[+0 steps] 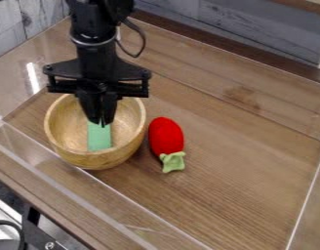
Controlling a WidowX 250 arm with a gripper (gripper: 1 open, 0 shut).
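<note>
My gripper (98, 103) hangs at the upper left, over the rear part of a tan bowl (91, 153). Its black body hides the back of the bowl; the detail of its fingertips is hard to make out, and nothing shows held between them. In the bowl lies a light green block (100, 139), partly covered by the gripper. Just right of the bowl, a red object (167, 135) with a pale green end rests on the wooden table, outside the bowl.
The wooden table (248, 166) is clear to the right and front. A grey edge runs along the upper left, and a dark cable lies at the bottom left corner.
</note>
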